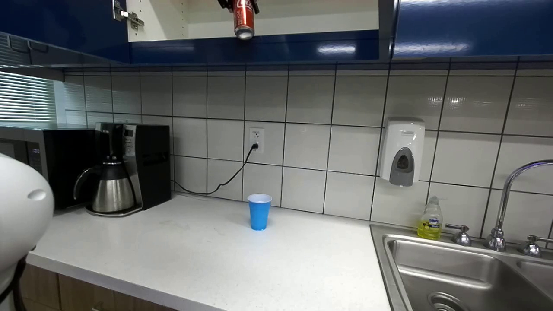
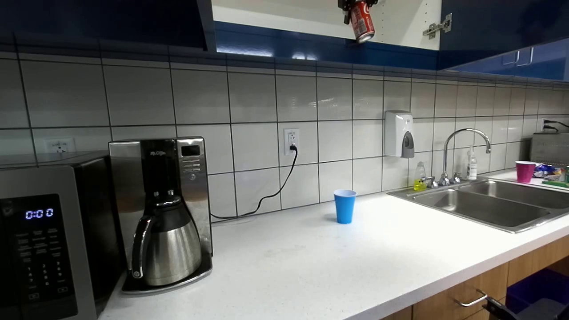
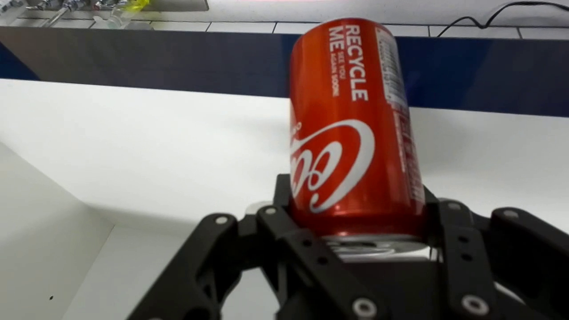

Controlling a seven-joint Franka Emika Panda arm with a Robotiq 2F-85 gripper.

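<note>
A red Coca-Cola can (image 3: 349,128) is held between the black fingers of my gripper, which is shut on it. Both exterior views show the can (image 1: 243,20) high up at the opening of a blue wall cabinet, tilted in the second one (image 2: 362,24). Only the lower part of my gripper (image 2: 358,4) shows there, at the top edge. Inside, the cabinet (image 3: 160,144) is white and bare where the wrist view shows it. On the counter well below stands a blue cup (image 1: 259,212), upright.
The cabinet's blue front edge (image 1: 290,46) runs just behind the can's lower end. A coffee maker (image 2: 170,213) and a microwave (image 2: 37,234) stand at the left, a sink (image 1: 446,264) at the right. Counter around the cup is clear.
</note>
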